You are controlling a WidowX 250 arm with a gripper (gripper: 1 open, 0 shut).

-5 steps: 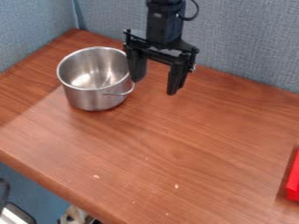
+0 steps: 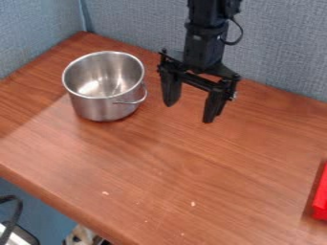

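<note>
A steel pot (image 2: 96,86) with a wire handle at its side stands on the left part of the wooden table (image 2: 179,172). My black gripper (image 2: 192,96) hangs to the right of the pot, apart from it. Its two fingers stand wide apart, open, and I see nothing held between them.
A red object (image 2: 319,191) lies at the right edge of the view. Padded grey walls border the table at the back. The middle and front of the table are clear. Cables show at the lower left, off the table.
My gripper has moved to the right, away from the pot. The pot looks to be in the same place.
</note>
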